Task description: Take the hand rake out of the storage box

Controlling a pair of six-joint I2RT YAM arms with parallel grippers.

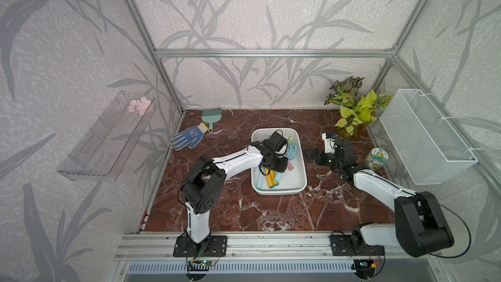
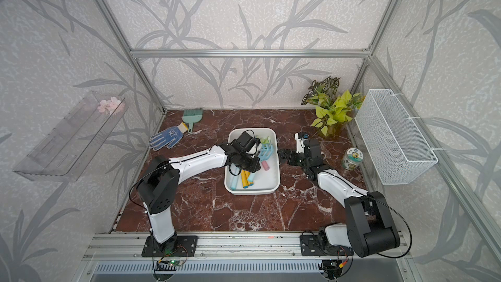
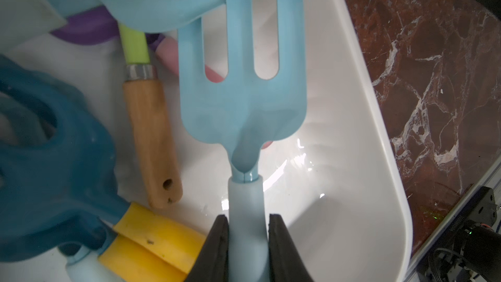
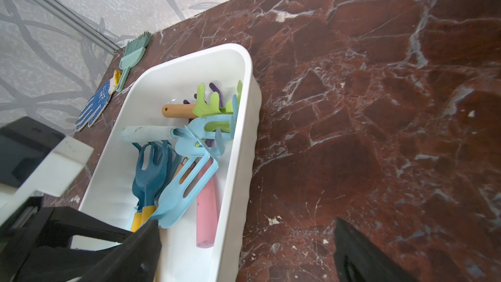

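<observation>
The light blue hand rake is over the white storage box, its tines above other garden tools: a teal one with a yellow handle, a wooden-handled one, and pink, purple and green pieces. My left gripper is shut on the rake's pale blue handle. In the top views that gripper sits over the box, hiding part of its contents. My right gripper stands open just right of the box, nothing between its fingers.
A blue glove and green hand brush lie back left. A plant and tin stand at the right. Baskets hang on both side walls. Bare marble lies around the box.
</observation>
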